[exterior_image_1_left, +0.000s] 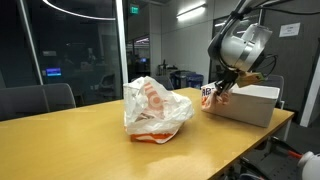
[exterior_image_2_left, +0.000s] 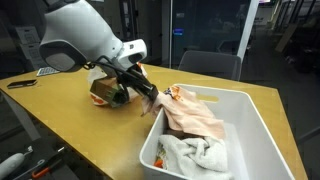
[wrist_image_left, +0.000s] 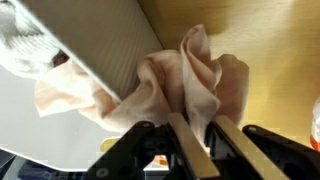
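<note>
A thin pink cloth (exterior_image_2_left: 196, 114) drapes over the near wall of a white box (exterior_image_2_left: 247, 101), part of it inside and part hanging outside. My gripper is shut on a bunched fold of the cloth (wrist_image_left: 202, 75), outside the box wall and above the table. In exterior view 1, the cloth (exterior_image_1_left: 214, 96) hangs below the gripper beside the white box (exterior_image_1_left: 250, 104). The fingertips are partly hidden by the fabric.
White and grey cloth (exterior_image_2_left: 196, 155) lies inside the box. A crumpled white and red bag (exterior_image_1_left: 155, 110) stands on the wooden table (exterior_image_1_left: 60, 140), whose left part is bare.
</note>
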